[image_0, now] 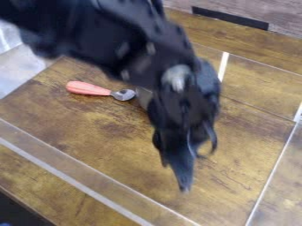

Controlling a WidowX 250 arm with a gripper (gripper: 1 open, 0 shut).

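Note:
The black robot arm reaches across the upper middle of the view, with its gripper (pixel 182 177) low over the wooden table, in front of where a metal pot stands. The gripper is blurred and looks shut, with nothing visible between its fingers. The pot is almost wholly hidden behind the arm. A spoon with a pink-orange handle (pixel 90 88) lies on the table to the left of the gripper, its metal head pointing right.
Clear panels or strips border the wooden table (pixel 94 132) at left, front and right. A grey wooden board (pixel 236 19) runs along the back. The front middle of the table is clear.

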